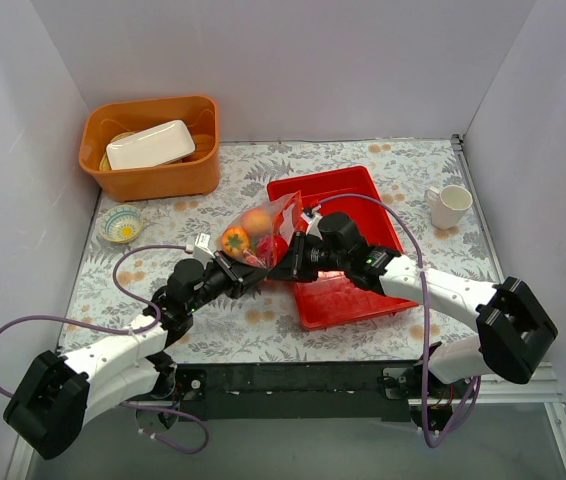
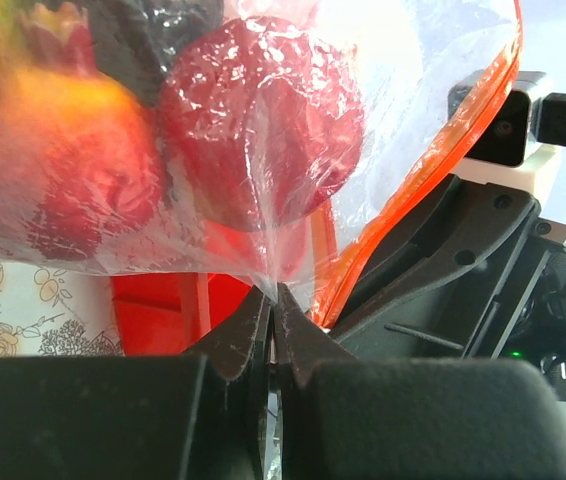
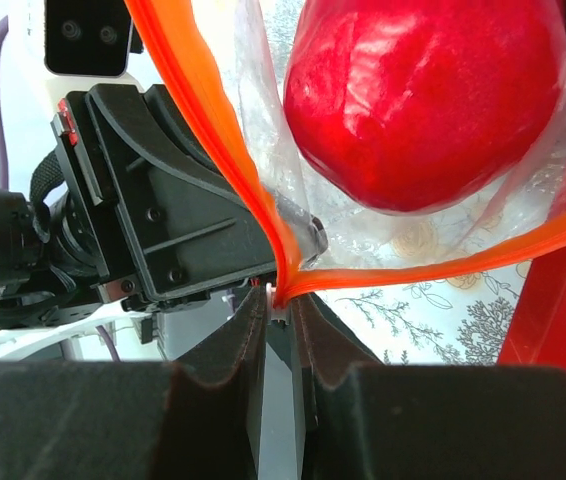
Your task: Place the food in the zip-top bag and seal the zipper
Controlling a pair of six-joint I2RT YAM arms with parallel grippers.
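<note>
The clear bag with an orange zipper holds red, orange and yellow food, including a red round item and a pepper, between my grippers. My left gripper is shut at the bag's lower edge; thin film runs into its fingertips, though whether it is pinched is unclear. My right gripper has its fingertips at the corner of the orange zipper, with a small pale bit between them; how firmly they close on it is hard to tell.
A red tray lies under and right of the bag. An orange bin with a white container stands back left, a patterned bowl at left, a white mug at right. The front left of the table is clear.
</note>
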